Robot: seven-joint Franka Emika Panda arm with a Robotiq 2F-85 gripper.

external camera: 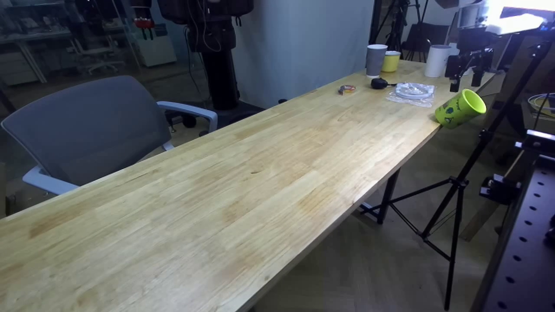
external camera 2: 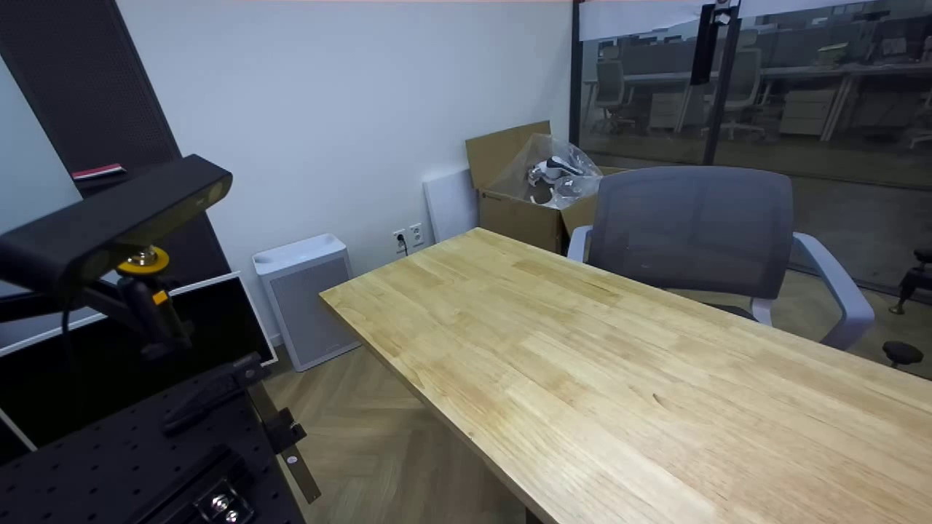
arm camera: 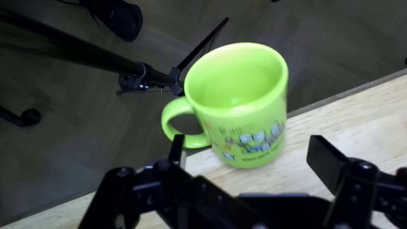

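Observation:
A green mug point(external camera: 458, 110) with printed figures tips outward at the table's edge in exterior view 1, its mouth hanging over the floor. In the wrist view the mug point(arm camera: 248, 133) shows its open mouth and a handle on the left; its base is over the edge strip of the table. My gripper point(external camera: 467, 86) is just above it, its fingers apart. Seen from the wrist, the gripper has widely parted fingers point(arm camera: 176, 150) with nothing held between them; the mug lies beyond their tips.
On the wooden table point(external camera: 249, 171) a grey cup point(external camera: 375, 60), a yellow cup point(external camera: 391, 61), a white cup point(external camera: 437, 61), and a clear plastic packet point(external camera: 413, 92) stand or lie nearby. A black tripod point(external camera: 460, 190) is beside the edge. Most of the tabletop is bare.

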